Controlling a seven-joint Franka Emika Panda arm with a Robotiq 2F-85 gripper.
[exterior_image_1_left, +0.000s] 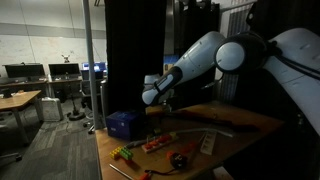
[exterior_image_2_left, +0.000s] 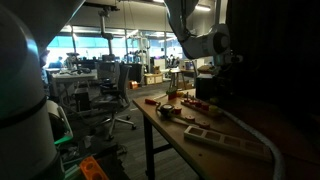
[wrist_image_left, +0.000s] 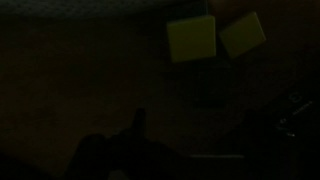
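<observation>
In the dark wrist view, a yellow block (wrist_image_left: 192, 39) and a second, tilted yellow block (wrist_image_left: 242, 35) lie close together near the top. My gripper appears below them as dim shapes; its fingers stand open, with nothing visible between them. One dark fingertip (wrist_image_left: 138, 121) shows at lower centre. Across the table in exterior view 1, the arm's wrist (exterior_image_1_left: 151, 96) hangs low over the far side, to the right of a blue box (exterior_image_1_left: 122, 125). Its fingers are too dark there to make out.
Colourful small pieces (exterior_image_1_left: 122, 153), red and yellow parts (exterior_image_1_left: 158, 144) and a red object (exterior_image_1_left: 179, 160) lie along the table's near side. A pale slotted bar (exterior_image_2_left: 228, 140) and a long grey strip (exterior_image_2_left: 255, 135) lie nearby. Dark curtains stand behind.
</observation>
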